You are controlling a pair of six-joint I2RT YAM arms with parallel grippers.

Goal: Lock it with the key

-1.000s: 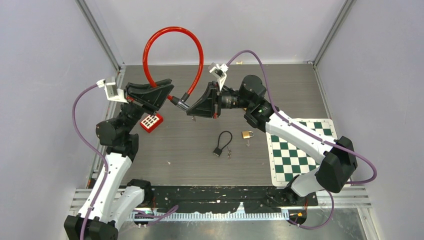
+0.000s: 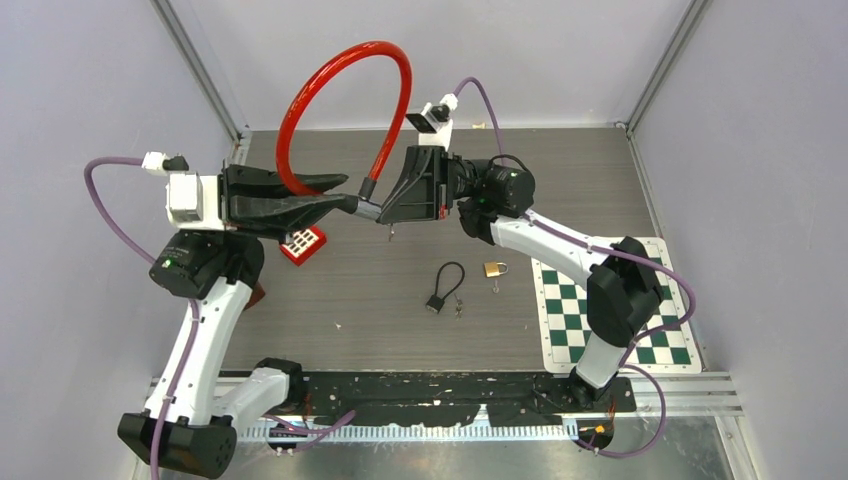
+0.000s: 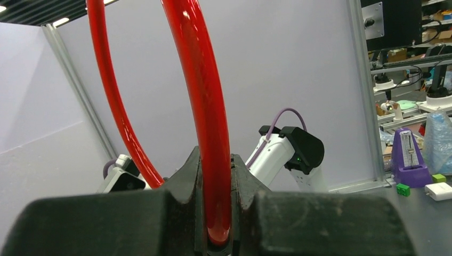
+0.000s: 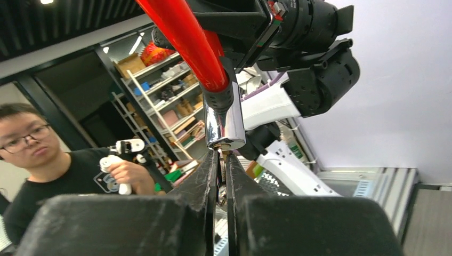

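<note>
A red cable lock (image 2: 403, 95) is held in the air between my two arms, its cable arching in a big loop. My left gripper (image 2: 345, 192) is shut on the red cable (image 3: 205, 112) close to one end. That end appears to meet the silver lock cylinder (image 2: 367, 209), though the left fingers partly hide the join. The cable's other end enters the side of the cylinder (image 4: 226, 125). My right gripper (image 2: 382, 216) is shut on a thin key (image 4: 222, 170), which stands at the cylinder's end face; its depth in the keyway cannot be seen.
On the table below lie a black cable lock (image 2: 436, 302), a brass padlock (image 2: 491, 269) and small keys (image 2: 459, 308). A red keypad-like box (image 2: 304, 245) sits under the left gripper. A green-and-white chessboard (image 2: 555, 320) is at right. Bare table (image 2: 340, 310) lies between.
My left wrist has shifted left and turned flatter, while its fingers stay around the cable. The right wrist has tilted and its elbow come inward. The cylinder has moved up and toward the front.
</note>
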